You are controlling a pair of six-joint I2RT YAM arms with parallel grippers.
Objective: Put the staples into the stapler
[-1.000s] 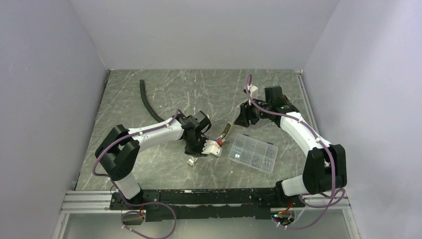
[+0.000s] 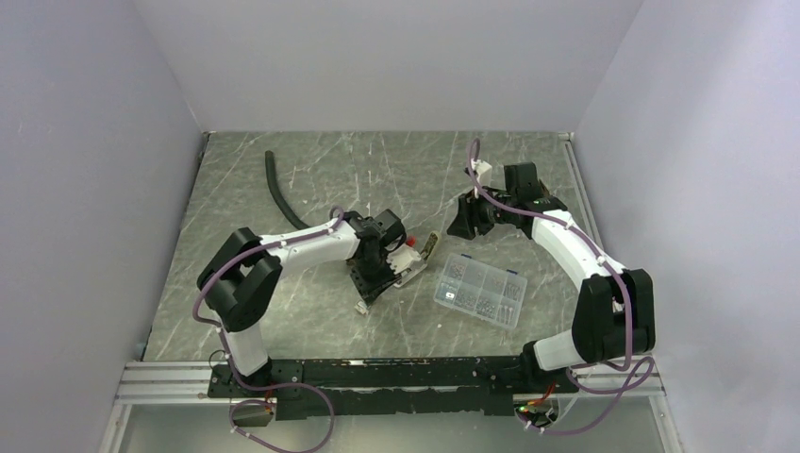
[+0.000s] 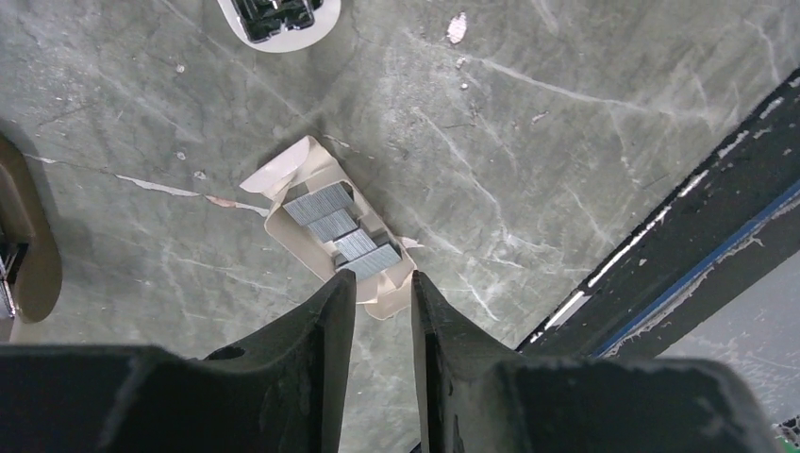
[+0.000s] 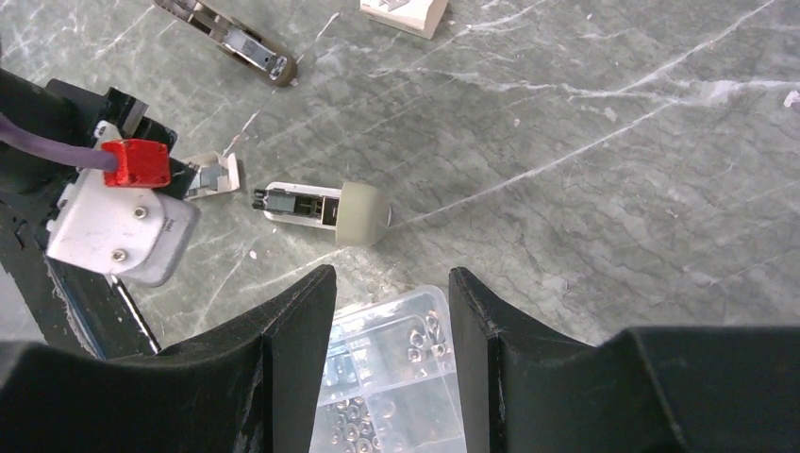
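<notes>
A small opened staple box lies on the table, with several strips of silver staples inside. My left gripper is at its near end. Its fingers stand slightly apart, and the end of the box shows between their tips; whether they touch it cannot be told. The stapler has a pale base with a dark mechanism and a beige top raised at one end. Apart from it, my right gripper hangs above the table, part open, nothing between its fingers.
A brown part with metal inside lies beyond the left arm, along with a pale block. The clear compartment box of small parts is at the front right. A dark tube lies at the back left. The back middle is free.
The left wrist has turned and shifted a little backward, uncovering more of the stapler. Its forearm has swung slightly. The staple box and the right arm look nearly unchanged.
</notes>
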